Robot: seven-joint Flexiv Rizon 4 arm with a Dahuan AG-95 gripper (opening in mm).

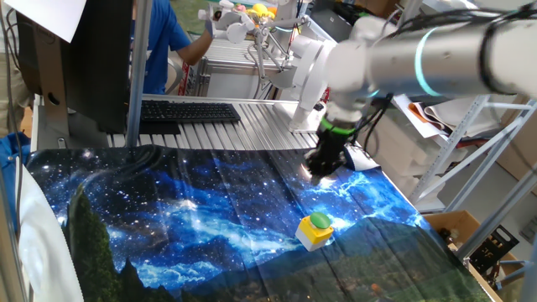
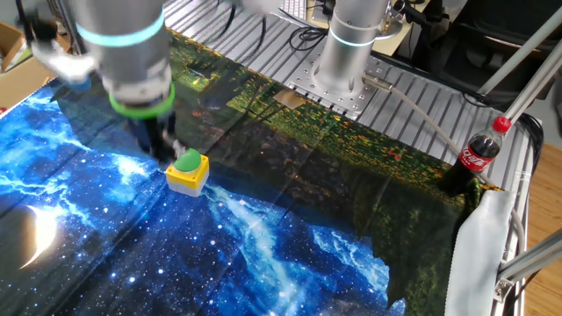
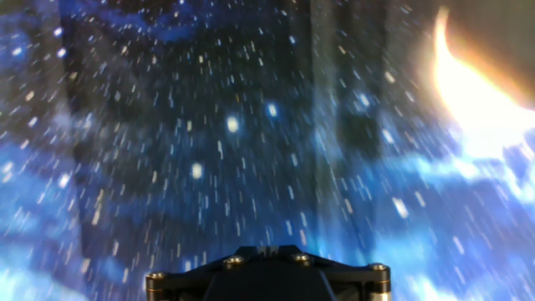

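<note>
A button box with a yellow top, white base and round green button (image 1: 320,220) sits on the starry cloth (image 1: 243,180). In exterior view 2 the same button box (image 2: 187,180) shows close to my blurred gripper (image 2: 167,151), overlapping it in the picture. Exterior view 1 has the gripper (image 1: 324,164) above the cloth, behind the box and apart from it. At the bottom of the wrist view the black gripper looks shut, its fingers together in the middle with nothing visible between them. The box is outside the wrist view.
A cola bottle (image 2: 479,156) stands at the table's far corner in exterior view 2. A keyboard (image 1: 189,111) lies beyond the cloth, near a dark monitor (image 1: 75,75). A second robot arm's base (image 2: 344,66) is mounted on the metal table. Much of the cloth is bare.
</note>
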